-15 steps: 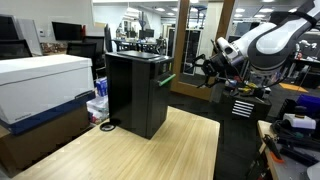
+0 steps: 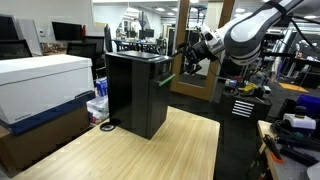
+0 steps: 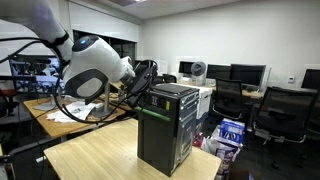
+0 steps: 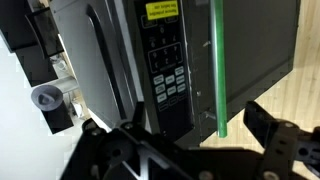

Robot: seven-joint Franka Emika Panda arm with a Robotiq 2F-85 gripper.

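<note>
A tall black appliance, apparently a microwave [image 2: 138, 92] stands at the table's far side in exterior view 1. A green strip [image 2: 166, 80] marks its front; in exterior view 2 the strip [image 3: 156, 115] runs across near the top. The wrist view shows the keypad [image 4: 168, 72] and the long green strip [image 4: 219, 70] close up. My gripper is open in front of this face, the green strip appearing between its fingers, with no grip on it. Whether a finger touches the appliance I cannot tell.
A white lidded box stands on a brown box left of the appliance. A small black ring-shaped item [image 2: 108, 127] lies on the table [image 2: 125, 155] beside it. The wooden tabletop in front is clear. Office chairs [image 3: 285, 118] and desks stand behind.
The arm has swung left and reached toward the appliance's upper front, bringing the gripper much closer to the green strip. The appliance and the boxes have stayed put.
</note>
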